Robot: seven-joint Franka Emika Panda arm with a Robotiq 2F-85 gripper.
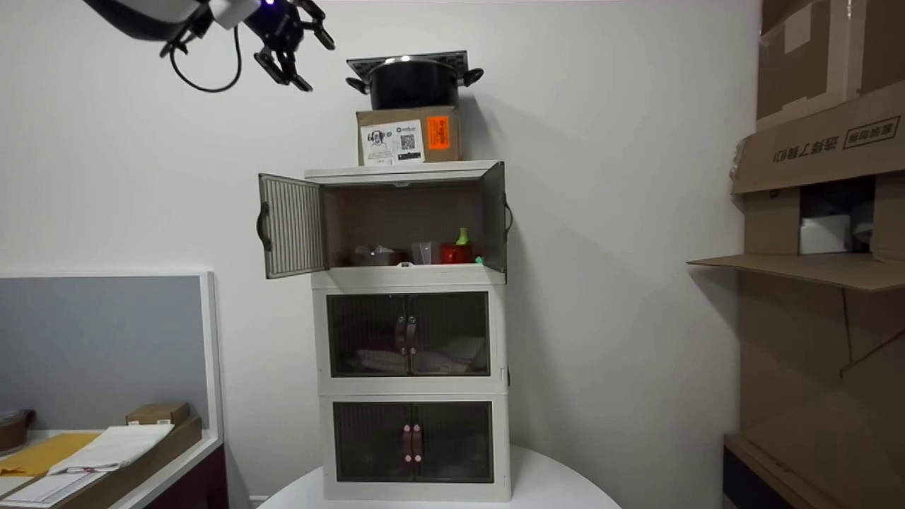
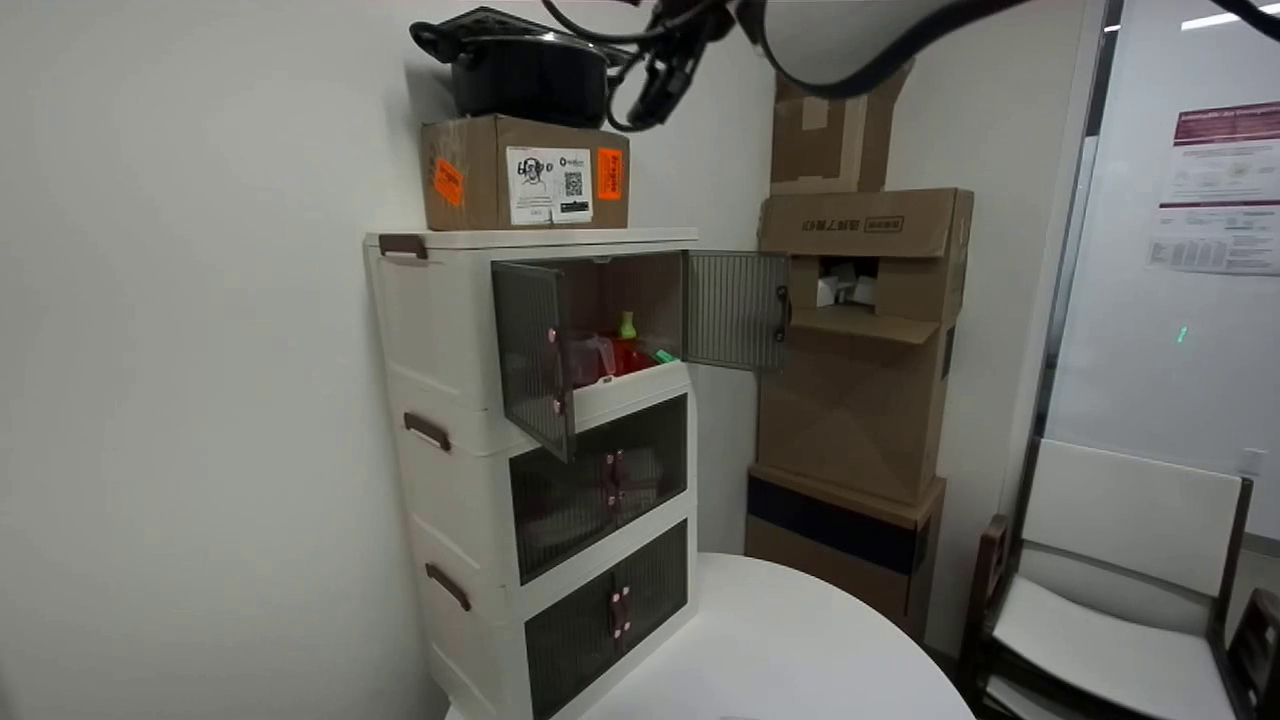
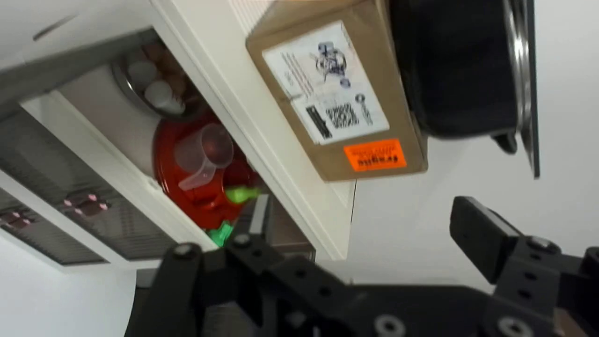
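Note:
High at the upper left of the first exterior view, my gripper (image 1: 311,66) stands open, with nothing between its fingers. It is left of the black pot (image 1: 413,85), which rests on a cardboard box (image 1: 409,136) on top of the white cabinet (image 1: 405,276). Both doors of the top compartment are swung out: the left door (image 1: 293,225) and the right door (image 1: 494,219). Inside, the wrist view shows a metal bowl (image 3: 124,84) with egg-like items, a clear measuring cup (image 3: 193,151), a red container (image 3: 168,168) and a green object (image 3: 241,194).
Below, two compartments have shut dark doors (image 1: 409,334). The cabinet stands on a round white table (image 1: 560,483). Large cardboard boxes (image 2: 852,408) are stacked at the right, one with an open flap. A chair (image 2: 1116,600) stands farther right. Bare wall lies between cabinet and boxes.

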